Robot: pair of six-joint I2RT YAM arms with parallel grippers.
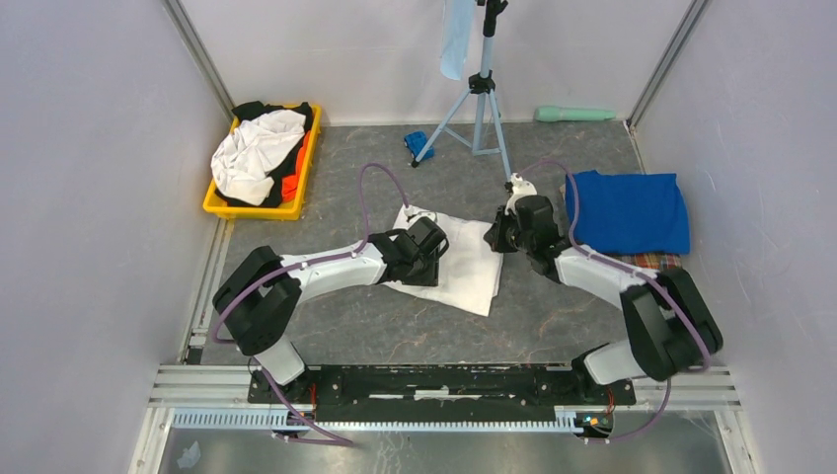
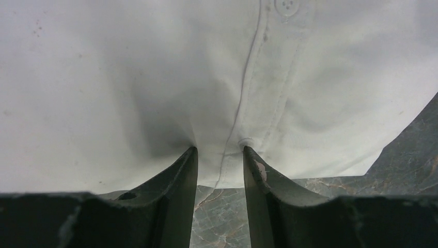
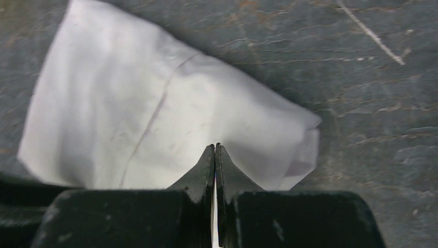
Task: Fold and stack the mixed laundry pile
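A white garment [image 1: 462, 263] lies folded on the grey floor between the arms, its stitched strip and a button [image 2: 287, 6] showing in the left wrist view. Over its left part is my left gripper [image 1: 426, 282]. Its fingers [image 2: 178, 199] stand somewhat apart with white cloth and bare floor visible between them; whether any cloth is pinched there cannot be made out. My right gripper is shut above the garment's right edge, with nothing showing between its fingertips. In the right wrist view the cloth [image 3: 191, 113] lies beneath and beyond it.
At the back left, a yellow basket [image 1: 206, 204] holds white, black and orange clothes. A folded blue cloth [image 1: 632, 212] rests on a plaid cloth [image 1: 646, 261] at the right. The tripod [image 1: 484, 84] and a small blue object [image 1: 418, 144] stand behind the garment.
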